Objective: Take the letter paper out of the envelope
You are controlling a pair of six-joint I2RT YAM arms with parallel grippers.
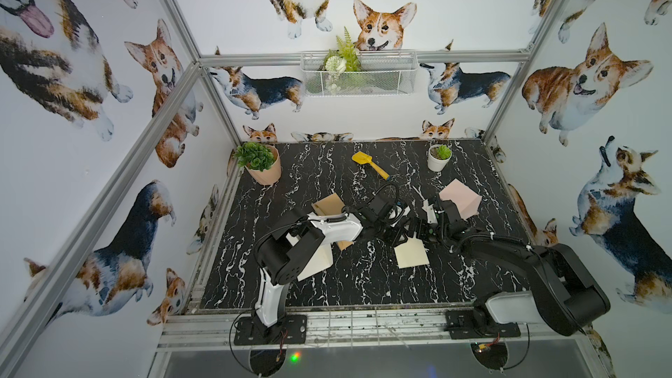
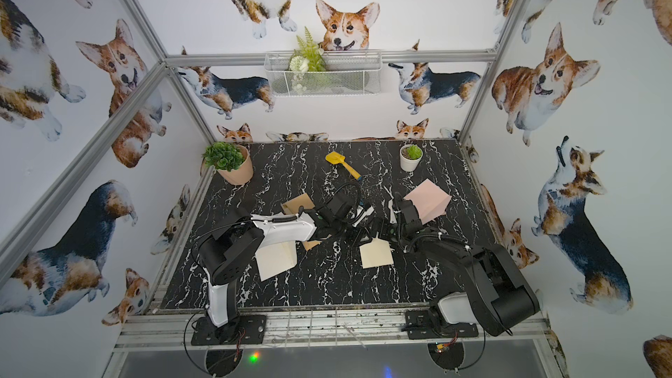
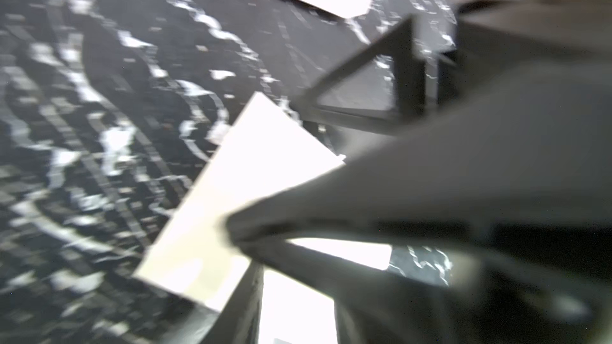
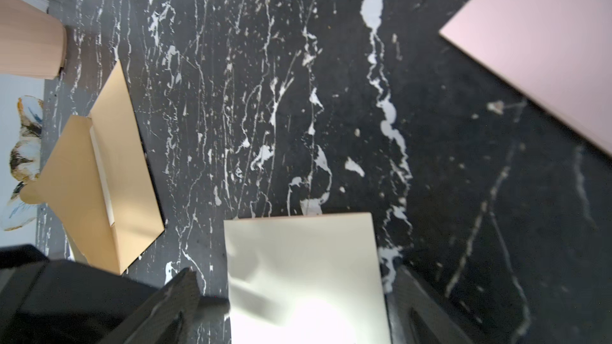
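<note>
A cream square of paper, letter or envelope (image 1: 411,254), lies on the dark marbled table between my arms; which of the two it is, I cannot tell. My left gripper is low over it, fingers apart and slightly blurred. One dark left fingertip crosses the left side of the cream square (image 4: 306,274) in the right wrist view. My right gripper is open, its blurred fingers toward either side of the square. The far part of the paper is partly hidden by the grippers in the top views.
A tan opened envelope (image 4: 130,172) and a white sheet (image 2: 275,260) lie left, partly under the left arm. A pink envelope (image 2: 427,201) rests behind the right gripper. Potted plants and a yellow scoop (image 1: 369,163) stand or lie farther back. The front right of the table is clear.
</note>
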